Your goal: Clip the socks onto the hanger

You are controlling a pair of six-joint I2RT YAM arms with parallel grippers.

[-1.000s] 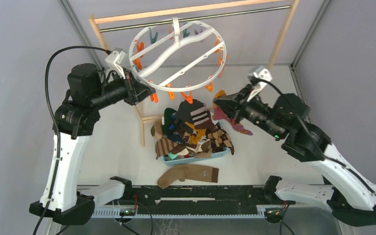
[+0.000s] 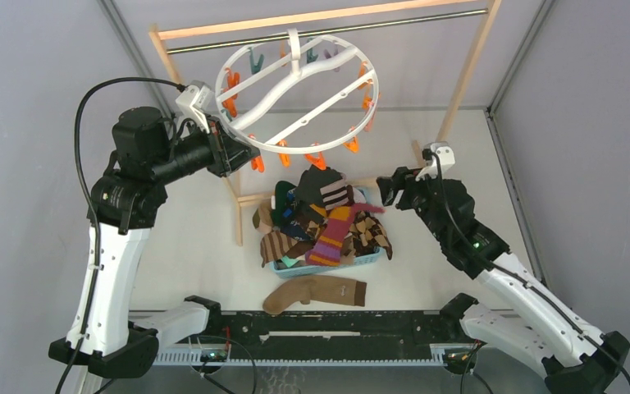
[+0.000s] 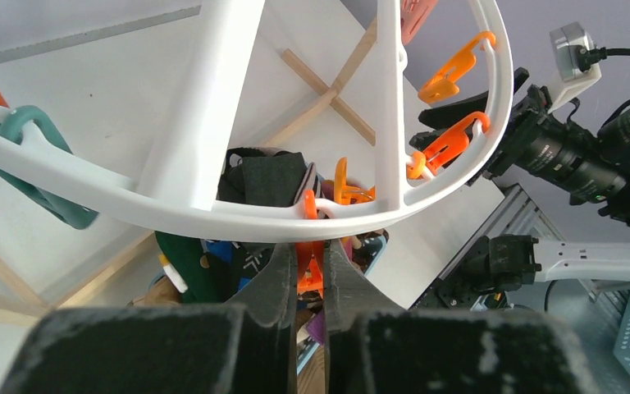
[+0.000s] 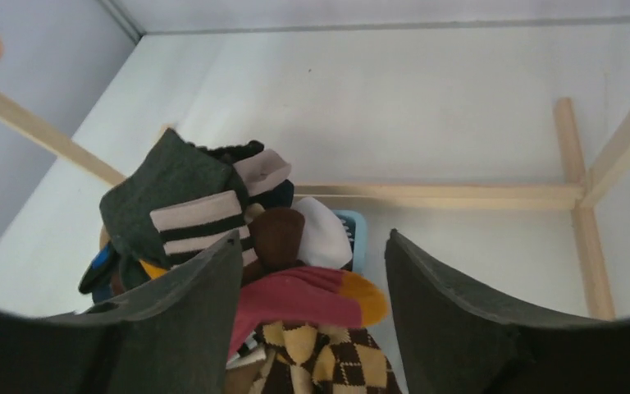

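Note:
The round white hanger [image 2: 306, 150] hangs from the metal rod, with coloured clips around its ring. At the ring's left front, my left gripper [image 2: 242, 152] is shut on an orange clip [image 3: 309, 267], seen between its fingers in the left wrist view. No sock shows in that clip. My right gripper [image 2: 385, 187] stands open at the basket's right, nothing gripped. A magenta sock with an orange toe [image 4: 312, 297] lies across the sock pile, below the spread right fingers [image 4: 213, 283]. Other socks fill the blue basket [image 2: 328, 266].
A brown sock [image 2: 316, 292] lies flat in front of the basket. The wooden stand's right post [image 2: 467, 74] rises behind the right arm. White floor is clear to the right of the basket.
The right gripper held the magenta sock and has since let it go over the basket. The sock now lies on the pile. The left arm stayed still.

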